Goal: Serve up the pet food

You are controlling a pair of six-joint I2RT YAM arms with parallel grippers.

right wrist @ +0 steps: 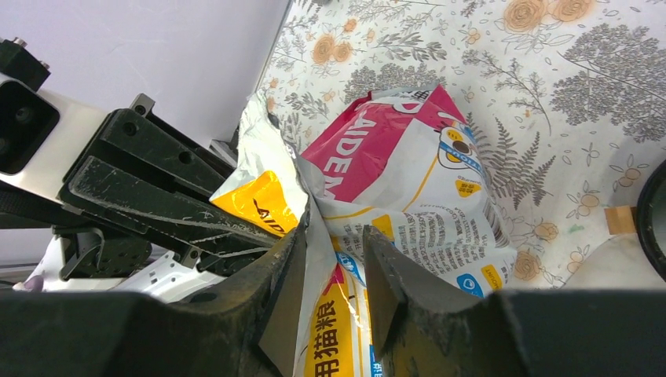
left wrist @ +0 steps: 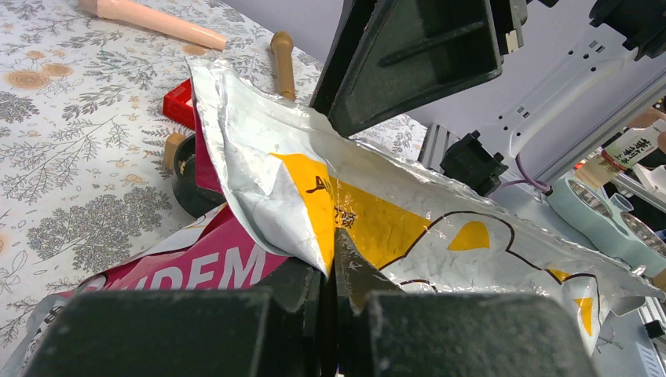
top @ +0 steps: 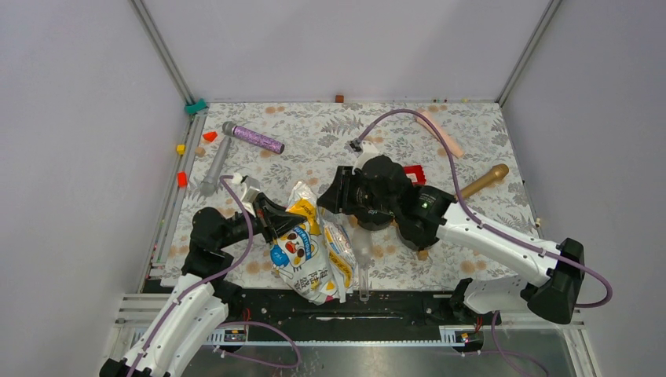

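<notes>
The pet food bag (top: 306, 259), white and yellow with pink panels, hangs crumpled from my left gripper, which is shut on its folded upper edge. My right gripper is part open at the bag, with the white edge of the packaging at or between its fingers; whether it touches is unclear. Dark bowls (top: 373, 225) lie under my right arm, partly hidden; one black rim shows at the right of the right wrist view (right wrist: 652, 228).
A purple cylinder (top: 257, 140) and grey tube (top: 214, 169) lie at the back left. A red packet (left wrist: 179, 106), pink rod (top: 440, 133) and wooden pestle-like piece (top: 487, 182) lie at the right. The middle back is clear.
</notes>
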